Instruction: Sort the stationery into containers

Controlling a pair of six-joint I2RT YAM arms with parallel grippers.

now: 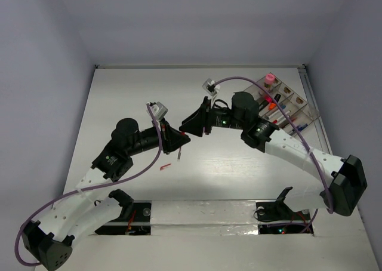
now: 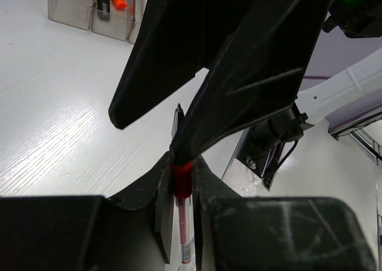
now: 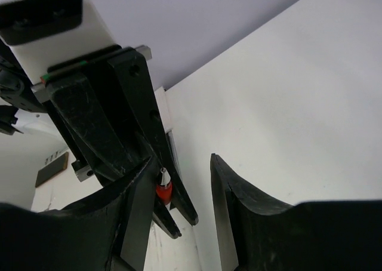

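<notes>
A slim pen [image 2: 184,229] with a red section and a pointed tip stands in the fingers of my left gripper [image 1: 187,138], which is shut on it. In the top view its lower end [image 1: 179,154] shows below that gripper. My right gripper [image 1: 181,128] is part open, its fingers near the pen's upper end; one finger [image 2: 203,116] overlaps the red section in the left wrist view. From the right wrist, the red part [image 3: 163,191] sits beside the left finger, and whether they touch I cannot tell. A small red item [image 1: 165,166] lies on the table.
A clear compartment box [image 1: 310,114] with markers and other small stationery stands at the back right, partly behind my right arm. Both arms meet mid-table with little room between the grippers. The table's left and back areas are otherwise bare.
</notes>
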